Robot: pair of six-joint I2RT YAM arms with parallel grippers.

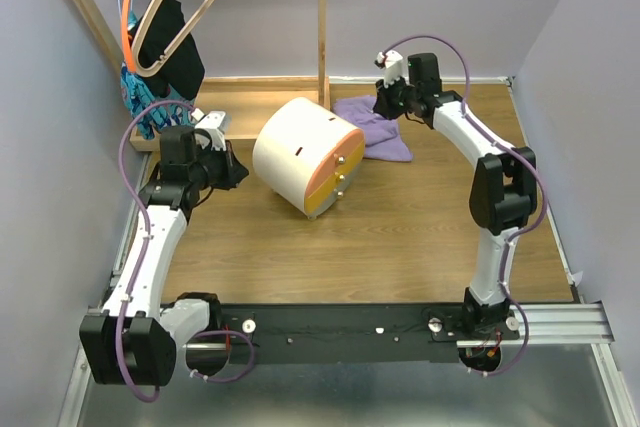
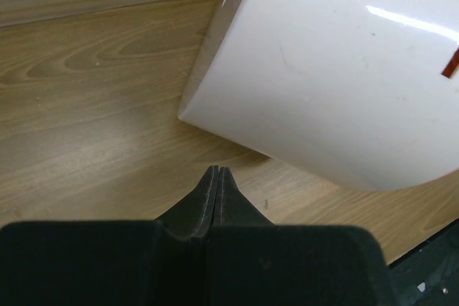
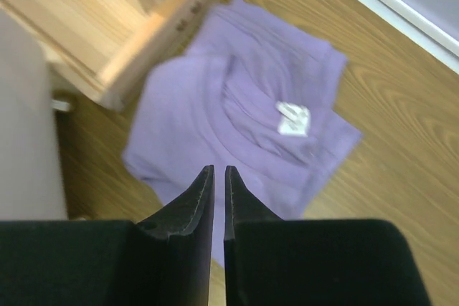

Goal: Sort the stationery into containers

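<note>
A white drum-shaped container (image 1: 300, 147) with an orange and yellow front and small knobs lies on the table. My left gripper (image 1: 241, 175) stands left of it, apart from it; in the left wrist view its fingertips (image 2: 213, 177) meet with nothing between them. At the back, a folded purple cloth (image 1: 388, 142) with a white tag lies flat on the wood. Over this cloth is my right gripper (image 1: 381, 105); in the right wrist view a narrow gap shows between its fingers, with nothing held. No stationery can be made out.
A wooden rack (image 1: 245, 97) stands behind the container, with an upright post (image 1: 322, 17). Hangers (image 1: 185, 7) with a black garment (image 1: 180, 57) and a blue patterned cloth (image 1: 140, 97) hang at the back left. The front and right of the table (image 1: 400, 237) are clear.
</note>
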